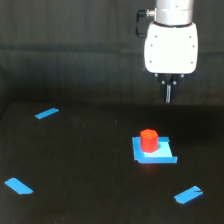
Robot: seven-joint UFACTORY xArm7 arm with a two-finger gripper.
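Note:
A red, faceted block (149,141) stands upright on a pale square (163,149) edged with blue tape, right of the middle of the dark table. My gripper (168,93) hangs from the white arm at the upper right, pointing down. It is well clear of the block, above and behind it in the view. The fingers look small, dark and close together. Whether they touch cannot be made out, and no object shows at their tips.
Strips of blue tape lie on the table: one at the back left (47,113), one at the front left (18,186) and one at the front right (188,195). The dark surface is otherwise bare. A dark curtain (70,60) hangs behind.

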